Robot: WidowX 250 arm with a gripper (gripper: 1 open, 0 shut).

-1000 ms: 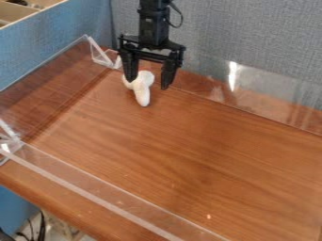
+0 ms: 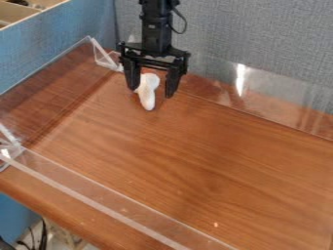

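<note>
My black gripper [image 2: 152,76] hangs from the arm at the back of the wooden table, with its two fingers spread apart around a white object [image 2: 148,96]. The object, elongated with a wider upper end, is partly hidden under the gripper. Whether the fingers touch it I cannot tell.
The wooden table [image 2: 221,166] is bare to the front and right. Clear plastic walls border it. A blue padded side [image 2: 46,54] runs along the left, and a grey wall stands behind. A wooden box [image 2: 16,10] is at the top left corner.
Compared with a second ago, the gripper sits slightly lower. The white object shows little or no movement.
</note>
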